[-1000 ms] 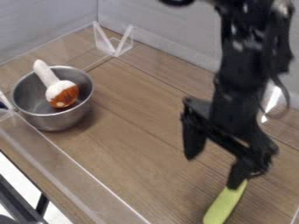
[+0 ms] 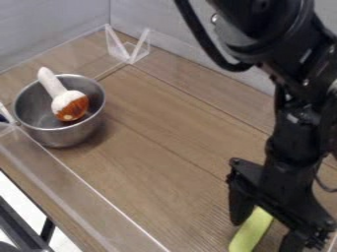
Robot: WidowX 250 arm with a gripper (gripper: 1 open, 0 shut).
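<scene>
The black gripper (image 2: 274, 212) hangs at the lower right, open, its fingers either side of a flat yellow-green object (image 2: 251, 230) lying on the wooden table (image 2: 158, 157). The upper part of that object is partly hidden by the gripper. A steel bowl (image 2: 69, 127) at the left holds a white-handled item with an orange-and-white head (image 2: 73, 104).
A clear plastic bracket (image 2: 125, 47) stands near the back wall. The table's middle is clear. A transparent edge strip runs along the left front, with the table's edge at the lower left.
The arm has come down and toward the front right, its gripper lowering over the yellow-green object. The bowl and its contents have not moved.
</scene>
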